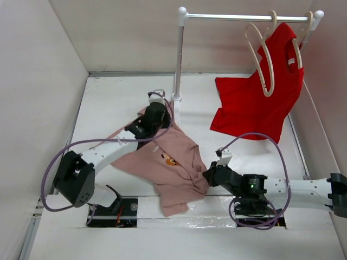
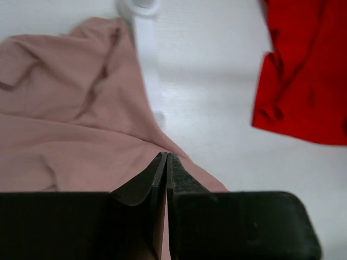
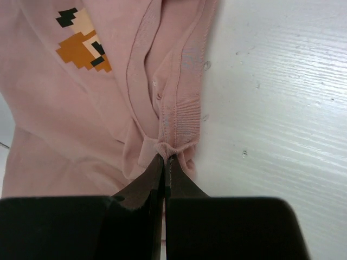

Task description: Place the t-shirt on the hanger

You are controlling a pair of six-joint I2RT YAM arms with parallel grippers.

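The pink t-shirt [image 1: 162, 179] lies loosely spread on the white floor, a pixel-art print [image 3: 81, 49] on it. Above its upper part, my left gripper is shut with nothing visible between its fingers; cloth lies below it, blurred in the left wrist view. My right gripper is shut on a ribbed, folded edge of the t-shirt at its right side, near the front. Pale hangers [image 1: 268, 76] hang on the rail [image 1: 227, 17] at the back right.
A red t-shirt [image 1: 238, 103] hangs from a hanger, draping onto the floor at the right. The rack's upright [image 1: 179, 59] stands just behind my left gripper. Pale walls enclose the area.
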